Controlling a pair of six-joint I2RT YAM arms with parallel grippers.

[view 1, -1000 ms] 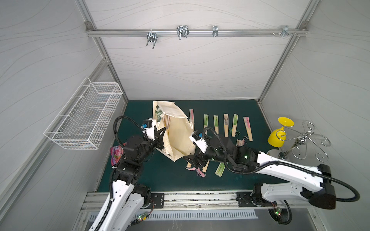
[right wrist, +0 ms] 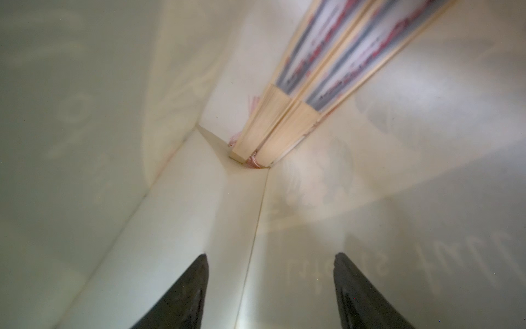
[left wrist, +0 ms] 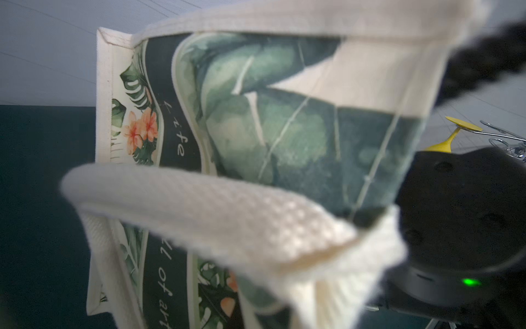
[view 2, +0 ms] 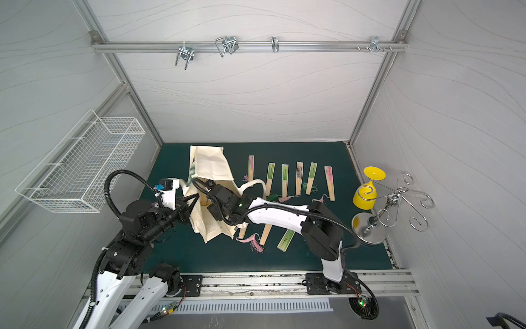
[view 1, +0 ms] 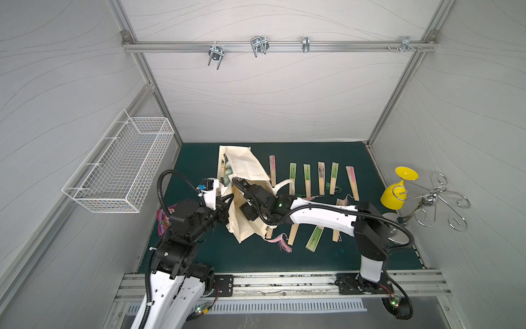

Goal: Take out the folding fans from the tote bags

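Note:
The cream tote bag (view 1: pixel 241 156) lies on its side, its green leaf print filling the left wrist view (left wrist: pixel 257 137). My left gripper (view 1: pixel 223 200) is at the bag's near left edge, by the looped handle; its fingers are hidden in its wrist view, and it appears shut. My right gripper reaches into the bag, with fingertips apart and only bag lining visible between them; whether anything is held is unclear. Deeper inside, two folding fans (right wrist: pixel 301 93) with pink tassels lie in a corner, beyond the fingertips.
Several folding fans (view 1: pixel 315 235) are spread on the green table to the right. A wire basket (view 1: pixel 128 159) hangs on the left wall. A yellow object (view 1: pixel 393 194) and metal stand (view 1: pixel 438 203) occupy the right side.
My right arm has moved leftward and into the bag, from beside its opening. The left gripper has shifted slightly left, and the bag's near side has moved with it.

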